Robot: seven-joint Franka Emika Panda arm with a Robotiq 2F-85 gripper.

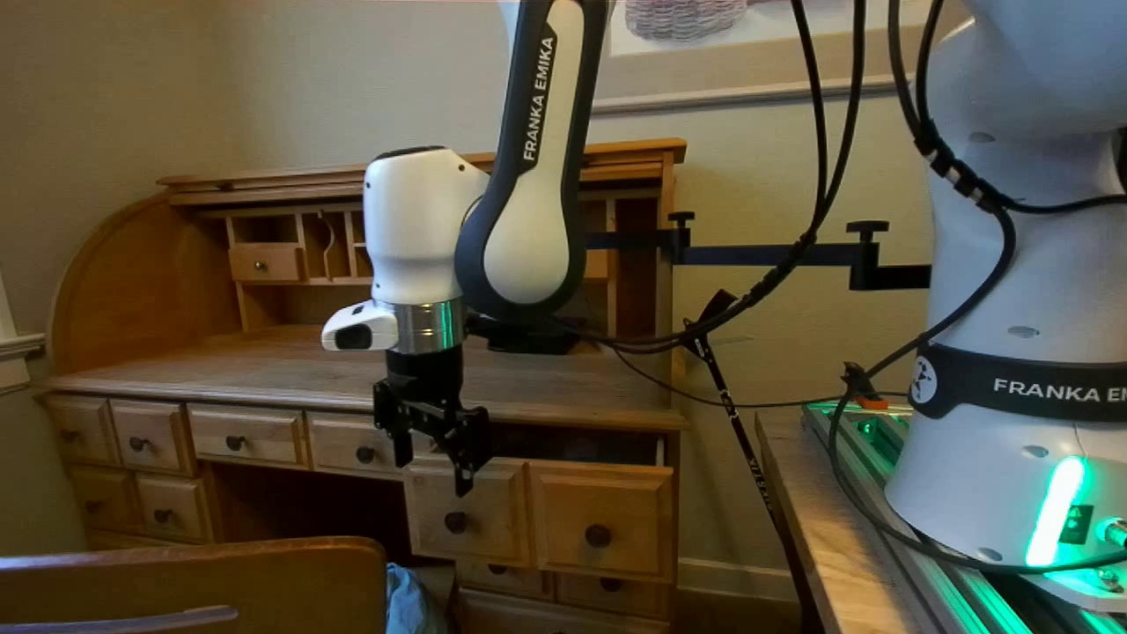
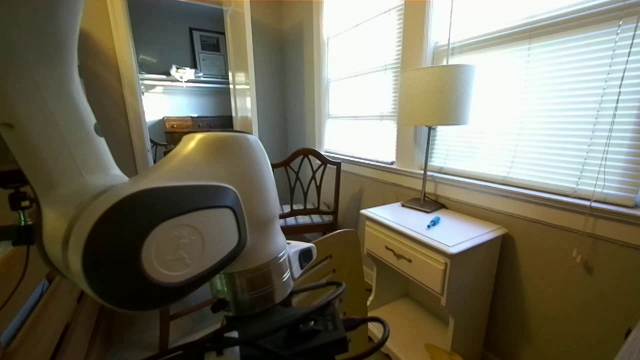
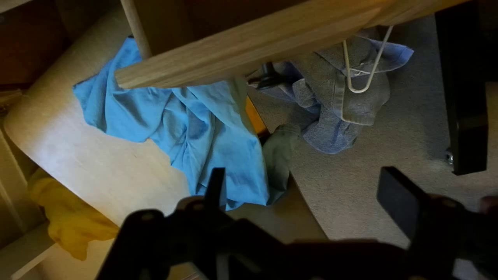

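In the wrist view my gripper is open, its two dark fingers (image 3: 397, 200) wide apart with nothing between them. From the side, the gripper (image 1: 434, 465) points down in front of the wooden desk (image 1: 285, 370), close to a wide drawer (image 1: 599, 497) that stands pulled out. Below the fingers a light-blue cloth (image 3: 200, 130) lies crumpled over a pale wooden seat. Part of the drawer's wooden front edge (image 3: 261, 49) crosses the top of the wrist view. The drawer's contents are hidden in the exterior view.
A chair back (image 1: 190, 586) stands at the front left. On the carpet lie grey-blue clothes (image 3: 336, 107) with a white hanger (image 3: 357, 88). A yellow cloth (image 3: 70, 212) is at lower left. Elsewhere, a white nightstand (image 2: 414, 270) bears a lamp (image 2: 439, 96) and a blue marker (image 2: 433, 222).
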